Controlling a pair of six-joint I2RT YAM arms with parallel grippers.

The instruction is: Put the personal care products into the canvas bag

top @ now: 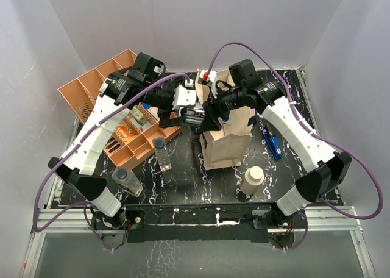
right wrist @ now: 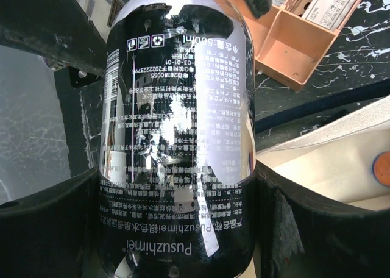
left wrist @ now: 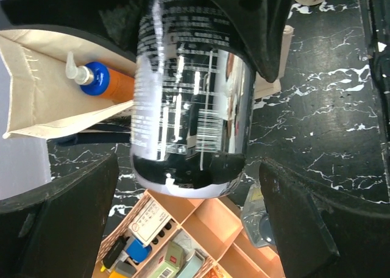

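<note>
A black-and-silver bottle (top: 194,116) is held between my two grippers over the left side of the canvas bag (top: 225,150). My right gripper (top: 208,116) is around one end of it, and the bottle fills the right wrist view (right wrist: 177,223); whether its fingers grip is hard to tell. My left gripper (top: 177,116) stands open at the other end, its fingers apart either side of the bottle in the left wrist view. Inside the bag lies an orange bottle with blue collar and white pump (left wrist: 113,83).
An orange compartment tray (top: 91,89) with small items is at the left. Two clear bottles (top: 161,153) (top: 127,180) stand before it. A cream bottle (top: 252,180) stands at front right, a blue object (top: 273,144) right of the bag.
</note>
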